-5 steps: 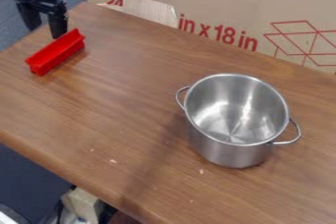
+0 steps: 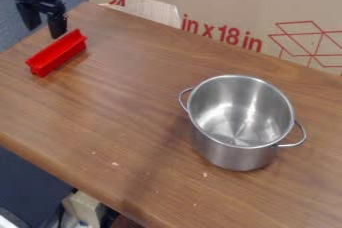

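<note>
A long red rectangular block or tray (image 2: 56, 54) lies on the wooden table (image 2: 134, 112) at its far left end. My black gripper (image 2: 43, 20) hangs just above and behind the red object, at the upper left corner of the view, open, with nothing visible between its fingers. A steel pot (image 2: 239, 122) with two side handles stands upright and empty on the right half of the table.
A cardboard sheet (image 2: 241, 2) with printed red text stands along the back of the table, with a white piece in front of it at the back. The middle and front of the table are clear. The left edge drops to the floor.
</note>
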